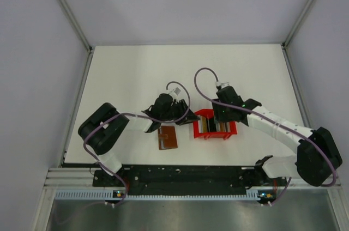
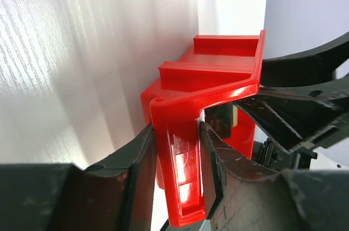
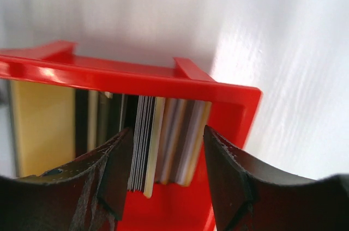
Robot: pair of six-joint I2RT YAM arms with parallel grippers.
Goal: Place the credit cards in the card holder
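A red card holder [image 1: 199, 133] filled with upright cards sits right of centre. My left gripper [image 1: 191, 117] is at its left end; in the left wrist view its fingers [image 2: 136, 176] flank the red end wall [image 2: 182, 171], part open. My right gripper [image 1: 221, 114] is over the holder; in the right wrist view its open fingers [image 3: 229, 187] straddle cards at the holder's right part, near a striped stack of card edges [image 3: 144, 138]. Whether they touch cards is unclear.
A brown flat board [image 1: 168, 137] lies left of the holder. The white table [image 1: 125, 67] is clear behind both arms. Dark front rail runs along the near edge.
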